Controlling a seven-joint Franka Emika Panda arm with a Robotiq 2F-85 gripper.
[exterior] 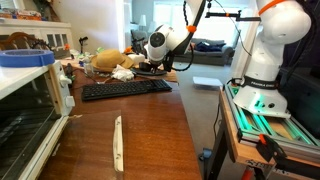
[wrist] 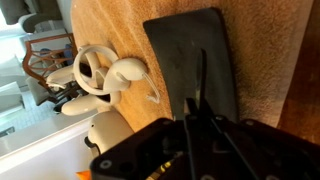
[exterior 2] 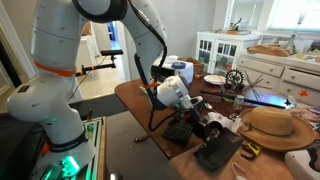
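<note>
In the wrist view my gripper is shut on a thin dark piece (wrist: 202, 78) that sticks out from between its fingertips. Beyond it lies a flat black slab (wrist: 175, 48) on the brown tabletop. What the thin piece belongs to is hard to tell, as it is dark against dark. From the side, the gripper (exterior: 156, 68) is low over the far part of the table, behind the black keyboard (exterior: 115, 90). In the other exterior view the gripper (exterior 2: 203, 108) is above the black scoop-like object (exterior 2: 218, 152), near the keyboard (exterior 2: 178, 131).
A tan hat (exterior 2: 268, 122) and a white crumpled item (exterior: 122, 74) crowd the area near the gripper. White VR controllers with ring-shaped tops (wrist: 97, 68) show at the wrist view's left. A pale wooden strip (exterior: 118, 145) lies on the near table, which is otherwise clear.
</note>
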